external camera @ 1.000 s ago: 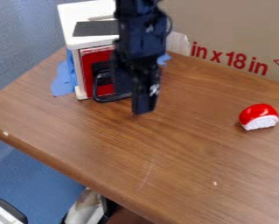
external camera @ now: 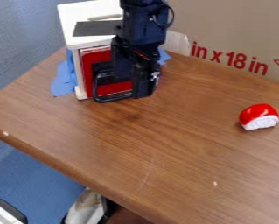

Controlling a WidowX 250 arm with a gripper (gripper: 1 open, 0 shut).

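My dark gripper (external camera: 139, 83) hangs at the front of a small white appliance (external camera: 83, 17) with a red front (external camera: 94, 61) and a black wire handle (external camera: 112, 98), near the back left of the wooden table. The gripper is over the handle's right part and hides much of the front; whether it is open or shut I cannot tell.
A red and white object (external camera: 258, 116) lies on the right of the table (external camera: 153, 166). A blue cloth (external camera: 62, 79) lies beside the appliance. A cardboard panel (external camera: 235, 35) stands behind. The middle and front of the table are clear.
My gripper has moved back and up, closer to the appliance's front and handle. The objects on the table look unchanged.
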